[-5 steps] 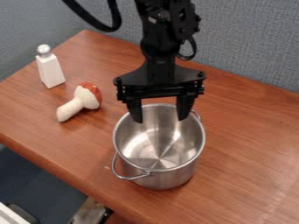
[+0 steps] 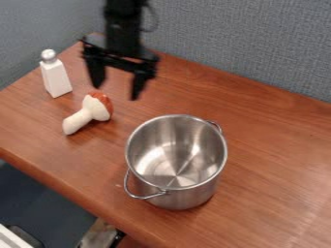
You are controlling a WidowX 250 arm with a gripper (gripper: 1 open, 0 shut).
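Note:
My black gripper, blurred by motion, hangs over the back left of the wooden table, open, above and behind a toy mushroom with a white stem and red cap that lies on its side. A white bottle stands upright to the left of the gripper. A steel pot with a wire handle stands at the front centre, empty.
The wooden table is clear on the right and at the back centre. A grey wall runs behind it. The table's left front edge drops to a dark floor.
My gripper has moved from above the pot to the back left, over the area by the mushroom and bottle. The objects on the table are unchanged.

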